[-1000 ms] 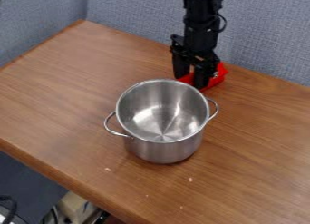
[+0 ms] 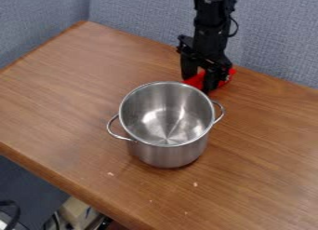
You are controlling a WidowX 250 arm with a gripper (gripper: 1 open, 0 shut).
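Note:
My black gripper (image 2: 204, 70) reaches down from the top of the camera view, just behind the pot, over a red object (image 2: 228, 74) that lies on the wooden table. The gripper covers much of the red object, and I cannot tell how its fingers stand on it. A steel pot (image 2: 166, 123) with two loop handles stands in front, upright and empty.
The wooden table (image 2: 69, 99) is clear on the left and right of the pot. A grey padded wall (image 2: 130, 15) runs along the back. Some cables lie beyond the table's lower left edge.
The gripper has shifted slightly to the right over the red object. The pot has not moved.

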